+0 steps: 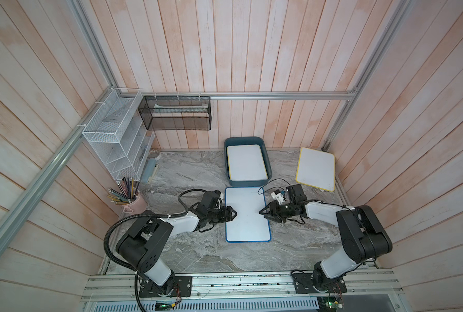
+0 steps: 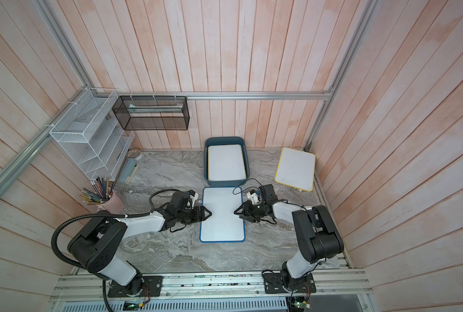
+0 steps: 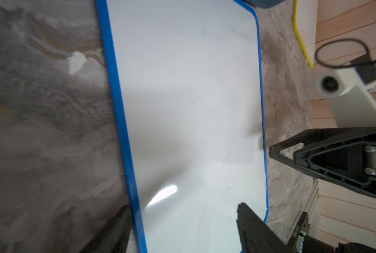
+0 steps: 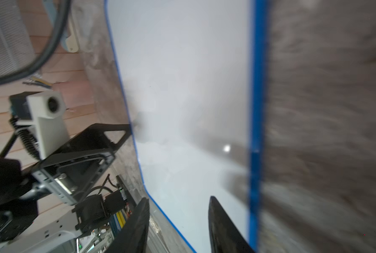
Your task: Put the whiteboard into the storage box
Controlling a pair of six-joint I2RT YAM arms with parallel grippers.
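Note:
A white whiteboard with a blue rim [image 1: 248, 228] lies on the table in front of the storage box. The blue-grey storage box [image 1: 267, 163] holds a yellow-rimmed whiteboard [image 1: 247, 162]. At the blue-rimmed board's left edge is my left gripper, its fingers spread apart over the surface. My right gripper stands at the right edge, a gap of white board showing between its fingertips. In both wrist views the board passes below the fingers, and neither gripper has it clamped.
Another yellow-rimmed whiteboard [image 1: 315, 169] lies at the right by the wall. A pink pen cup [image 1: 136, 205] and white wire shelves [image 1: 118, 137] stand at the left; a black mesh basket [image 1: 174, 118] hangs on the back rail. The front table is clear except for the blue-rimmed whiteboard.

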